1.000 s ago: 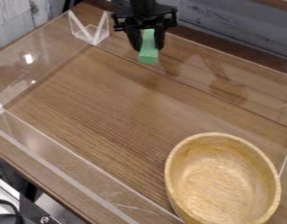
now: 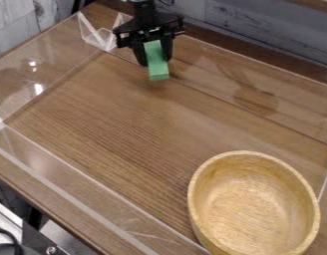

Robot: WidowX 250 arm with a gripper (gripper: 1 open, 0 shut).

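Note:
My gripper [image 2: 152, 38] is black and sits at the top middle of the camera view, shut on a green block [image 2: 157, 63] that hangs from its fingers near the back of the wooden table [image 2: 113, 139]. A cream oval bowl [image 2: 253, 199] lies at the front right.
A clear plastic piece [image 2: 97, 32] is at the back left beside the gripper. A pale wall [image 2: 273, 40] runs along the back. The middle and left of the table are bare.
My gripper has moved left with the green block, which now sits a little lower in the view than a second ago.

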